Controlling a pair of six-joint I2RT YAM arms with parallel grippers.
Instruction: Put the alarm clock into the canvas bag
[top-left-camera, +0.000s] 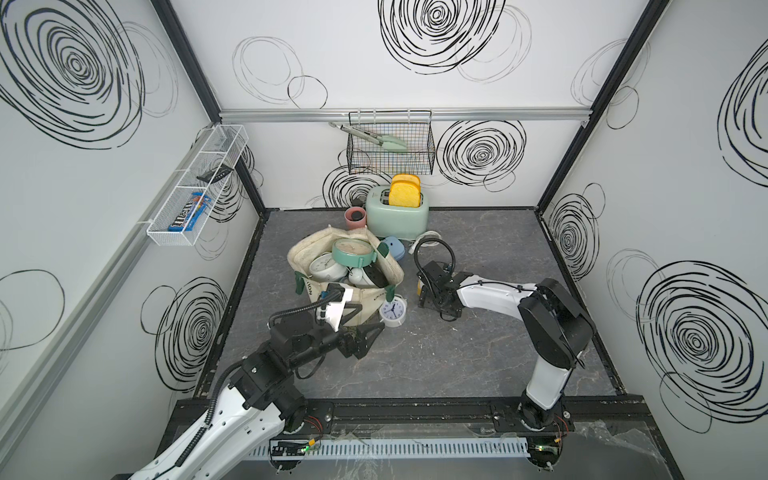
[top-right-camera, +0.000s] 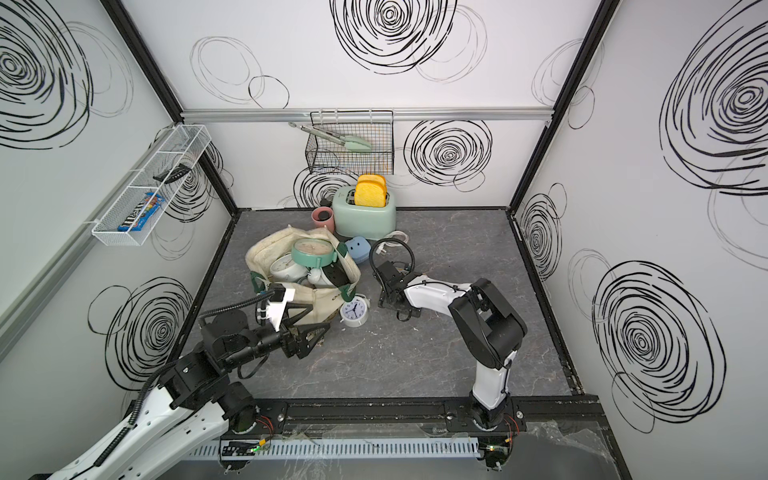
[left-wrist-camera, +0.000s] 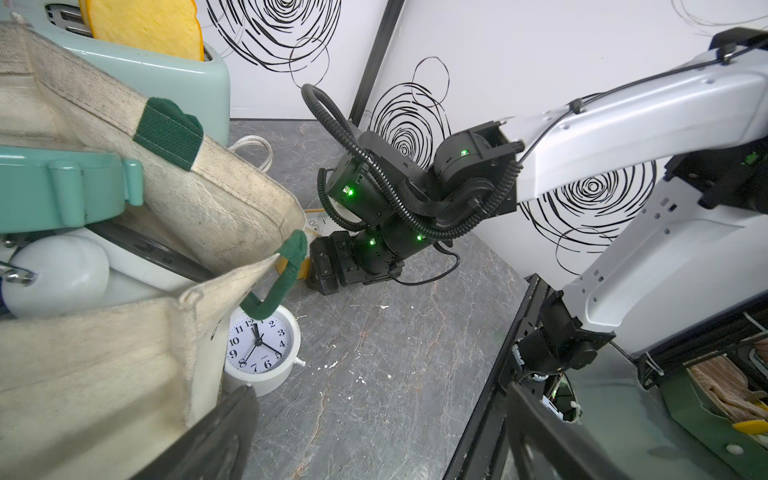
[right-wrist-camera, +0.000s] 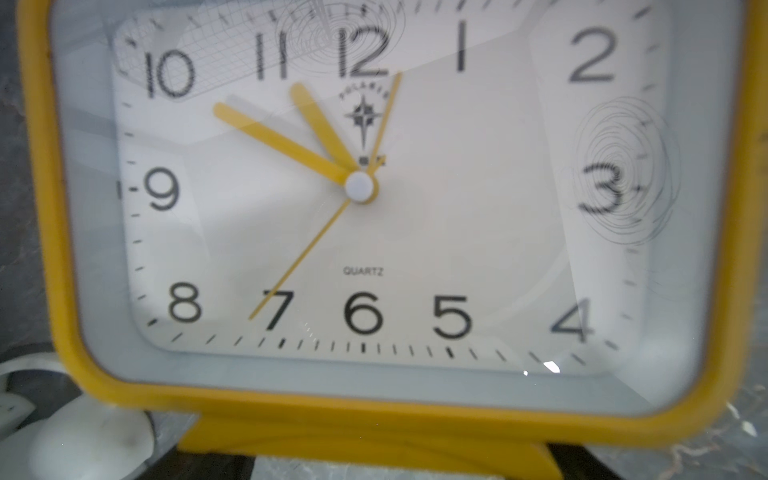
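A yellow-framed alarm clock (right-wrist-camera: 360, 240) fills the right wrist view, its face toward the camera. My right gripper is at its yellow foot, with dark finger parts low on both sides; whether they grip it is unclear. From the left wrist side, only some of the yellow clock (left-wrist-camera: 305, 267) shows behind the bag's edge and right gripper. A round white alarm clock (left-wrist-camera: 260, 345) sits against the front right of the canvas bag (left-wrist-camera: 88, 360). In front of the bag, my left gripper stands open and empty.
The open-topped bag holds a green round container (top-left-camera: 353, 251) and several white items. Behind are a mint toaster (top-left-camera: 396, 216), a pink cup (top-left-camera: 355, 217) and a blue object (top-left-camera: 393, 247). The table's front right (top-left-camera: 456, 360) is clear.
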